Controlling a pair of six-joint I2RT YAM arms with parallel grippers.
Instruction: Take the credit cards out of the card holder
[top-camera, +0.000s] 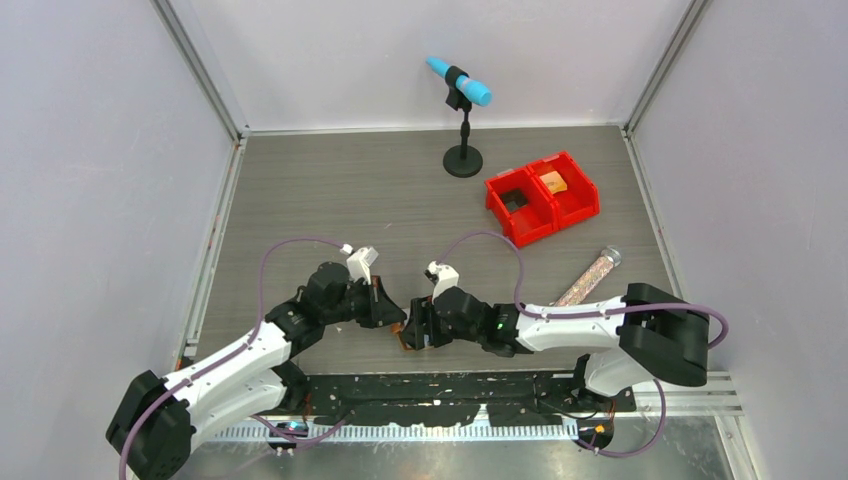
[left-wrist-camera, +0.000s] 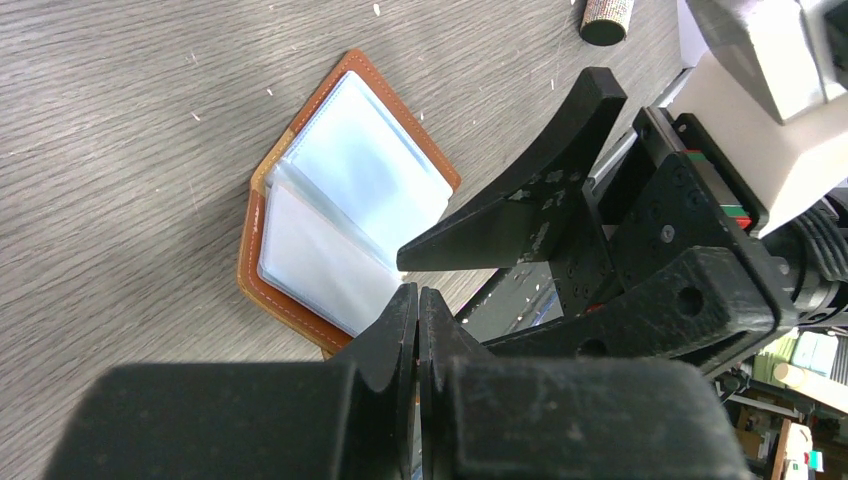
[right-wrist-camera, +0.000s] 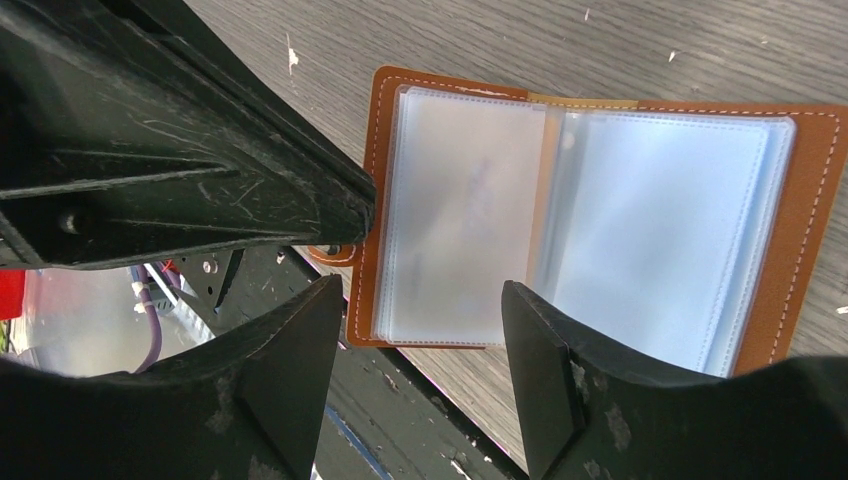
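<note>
The brown leather card holder (right-wrist-camera: 810, 230) lies opened out, with frosted clear sleeves (right-wrist-camera: 455, 215) on both sides of its fold; no printed card shows in them. At one edge of the holder is my left gripper, its fingers together. A bit of brown shows by the fingers, but whether leather is pinched there is unclear. My right gripper stands open over one sleeve, nothing visibly held between its fingertips. From above, the two grippers (top-camera: 408, 322) nearly meet and hide most of the holder.
A red two-part bin (top-camera: 540, 215) stands at the back right, with a dark item in one compartment and an orange one in the other. A speckled tube (top-camera: 588, 277) lies near the right arm. Behind is a blue microphone (top-camera: 460, 82) on a stand. The left table area is free.
</note>
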